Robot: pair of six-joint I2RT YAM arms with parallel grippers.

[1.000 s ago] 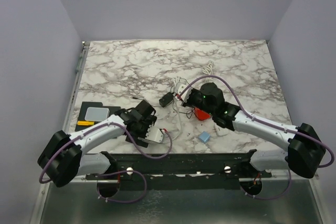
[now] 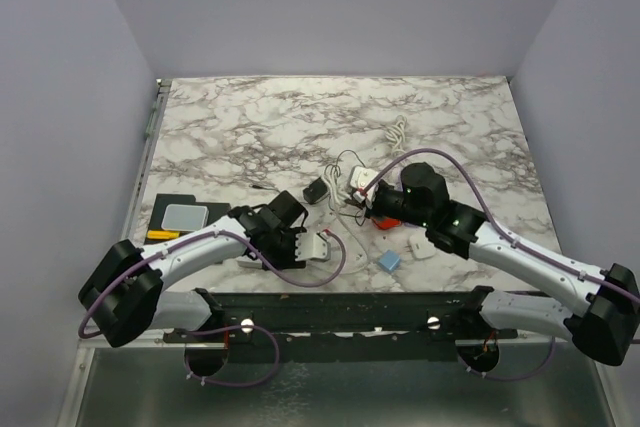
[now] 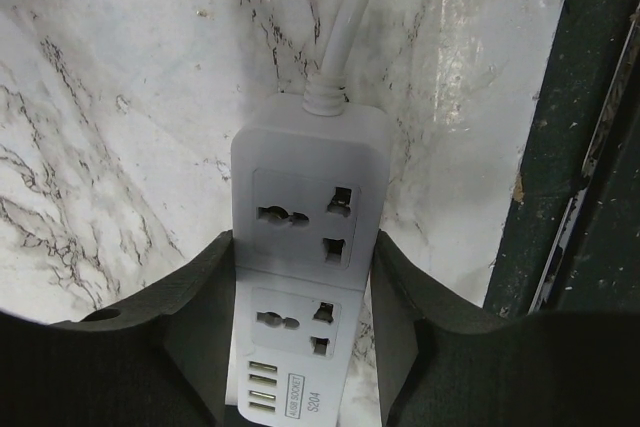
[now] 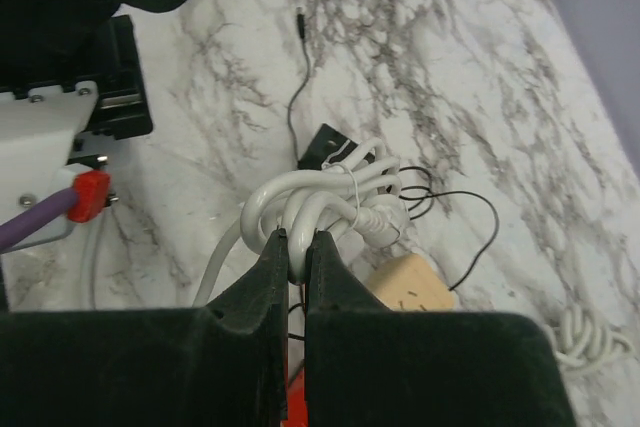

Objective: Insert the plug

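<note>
A white power strip [image 3: 305, 187] lies on the marble in the left wrist view, cord pointing up, its sockets facing the camera. My left gripper has a finger on each side of it; in the top view that gripper [image 2: 290, 252] is at the front left. My right gripper is shut on a coiled white cable [image 4: 318, 197], held over the table in the middle right of the top view. A plug seems to be part of that bundle, partly hidden in the coils.
A black adapter [image 2: 314, 190], thin dark wires, a second white coil [image 2: 396, 137], a red object [image 2: 388, 220] and a blue block [image 2: 389, 260] lie around. Dark boards and a yellow item [image 2: 160, 234] are at left. The back of the table is clear.
Both arms have shifted slightly over the last second, the left one rightward overall, the right one rightward from where it was a second ago, with small back-and-forth movement.
</note>
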